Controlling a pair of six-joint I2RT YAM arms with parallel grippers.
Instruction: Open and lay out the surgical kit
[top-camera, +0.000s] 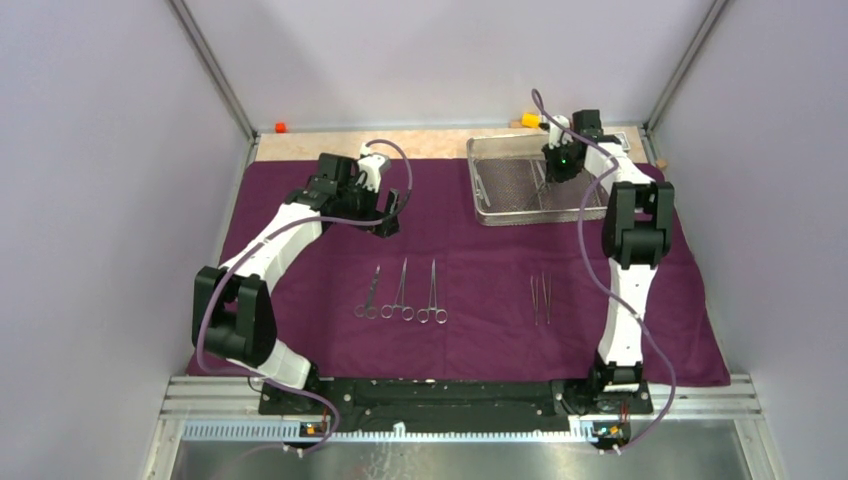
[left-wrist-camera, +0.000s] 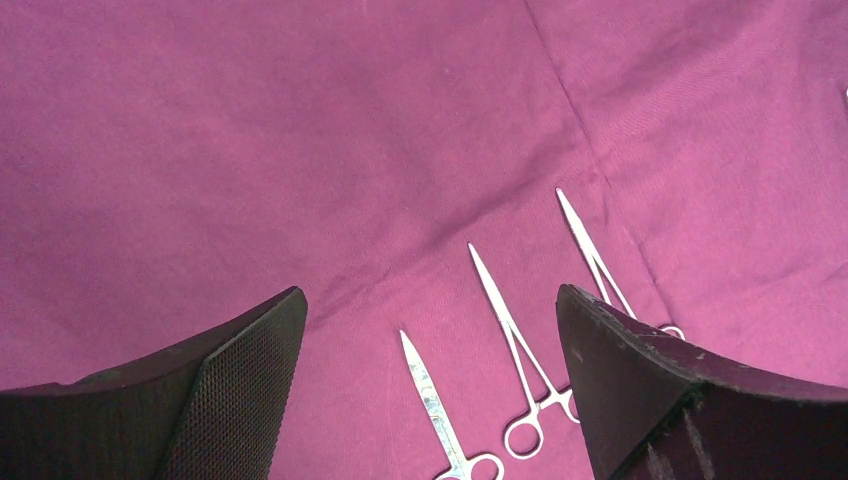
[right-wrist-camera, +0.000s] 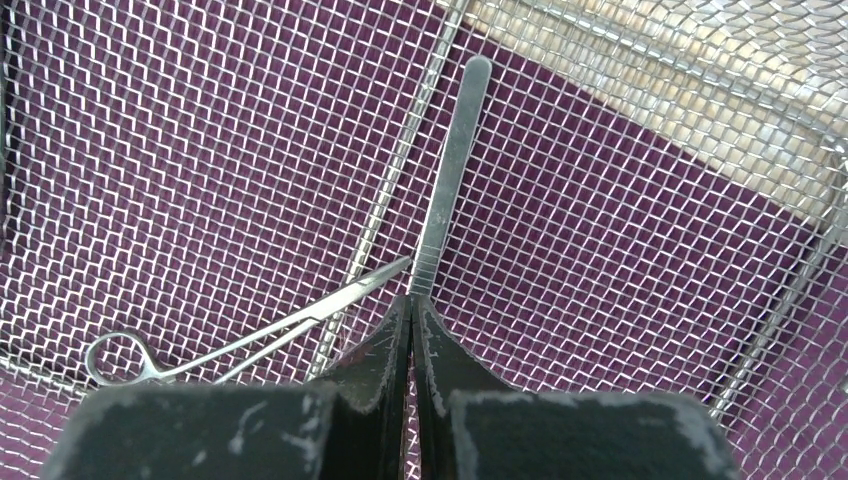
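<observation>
My right gripper is shut over the mesh tray (top-camera: 507, 218). Its tips are at the lower end of a flat steel instrument (right-wrist-camera: 455, 150); whether any of it is between them I cannot tell. A ringed instrument (right-wrist-camera: 290, 325) lies left of it in the tray. My left gripper stands open above the purple cloth, with scissors (left-wrist-camera: 430, 410) and two longer ringed instruments (left-wrist-camera: 510, 330) lying below it. Several slim instruments (top-camera: 548, 300) lie in a row on the cloth below the tray in the top view.
A wooden strip (top-camera: 360, 145) runs along the back, with an orange block (top-camera: 281, 127) and a yellow object (top-camera: 531, 120) behind it. The cloth (top-camera: 470, 260) is clear between the left gripper and the tray. Walls stand on both sides.
</observation>
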